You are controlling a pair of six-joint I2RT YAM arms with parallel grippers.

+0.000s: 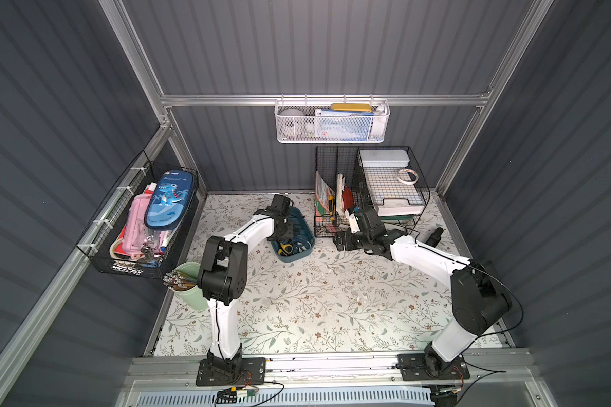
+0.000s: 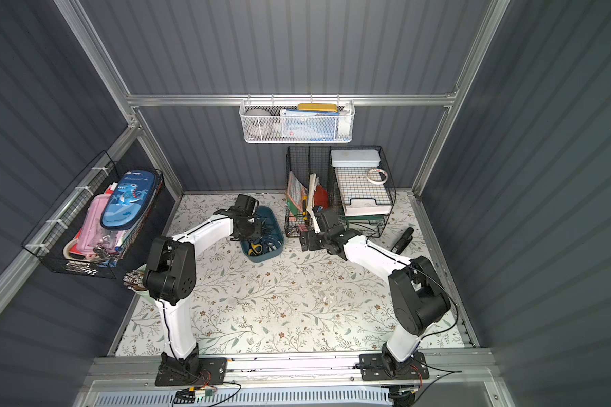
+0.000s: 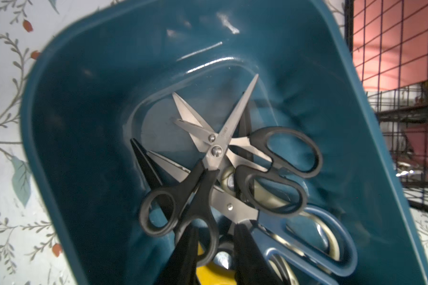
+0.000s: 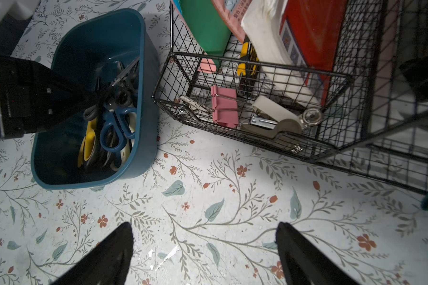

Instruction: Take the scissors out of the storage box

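Several scissors lie in the blue storage box (image 3: pixel 380 156). On top in the left wrist view are black-handled scissors (image 3: pixel 216 163), blades pointing away from my left gripper. That gripper reaches down into the box and stands part open. Between its fingertips shows one side of the scissors' handle loop; whether they touch it, I cannot tell. Second black-handled scissors (image 3: pixel 280 166) lie across beneath, with blue-handled scissors (image 3: pixel 313 247) to the lower right. My right gripper is open above the bare table, with nothing between its fingers.
Right of the box stands a black wire organizer (image 4: pixel 256 61) holding papers, a pink clip and a stapler. A green pencil cup (image 1: pixel 191 285) is beside the left arm, near a wall basket (image 1: pixel 135 264). The front of the table is clear.
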